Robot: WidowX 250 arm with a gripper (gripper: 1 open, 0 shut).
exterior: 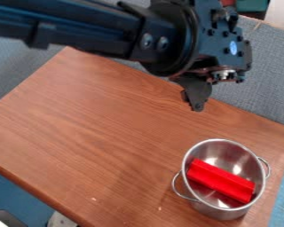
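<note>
My gripper (197, 96) hangs high over the back of the wooden table at the end of the black arm, pointing down with nothing visible held in it; from this angle its fingers overlap and are hard to make out. Below it at the right, a metal pot (233, 153) with two wire handles stands on the table. A red elongated object (218, 179) lies inside the pot, slanting from upper left to lower right.
The left and middle of the wooden table (85, 133) are clear. A grey padded surface (269, 66) lies beyond the back edge. A strip of blue tape (283, 199) is at the far right, beside the pot.
</note>
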